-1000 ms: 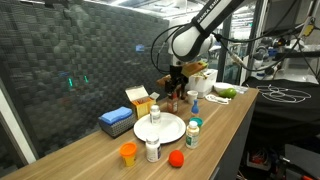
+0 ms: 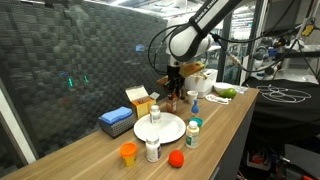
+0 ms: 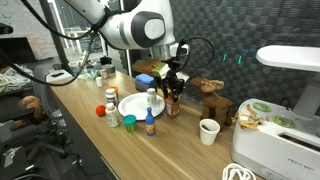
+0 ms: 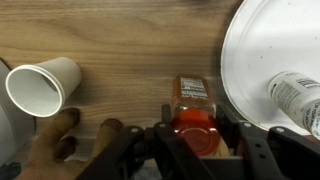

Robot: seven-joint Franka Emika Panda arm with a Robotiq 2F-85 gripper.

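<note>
A brown bottle with an orange-red cap stands upright on the wooden table; its cap (image 4: 196, 122) and label lie in the middle of the wrist view. My gripper comes down over the top of this bottle, its dark fingers on either side of the cap and shut on it. In the second exterior view the gripper (image 3: 172, 88) is right above the bottle (image 3: 171, 108), and the bottle's base seems to be at table height. The first exterior view shows the bottle (image 2: 172, 103) small and partly covered by the arm.
Close by are a white plate (image 3: 131, 108), a white bottle (image 3: 151, 97), a blue bottle (image 3: 150, 124), a brown plush animal (image 3: 213, 98) and a white cup (image 3: 209, 130). An orange cup (image 2: 129, 150) and a red ball (image 2: 176, 158) stand farther off. Bare wood lies in front of the bottle.
</note>
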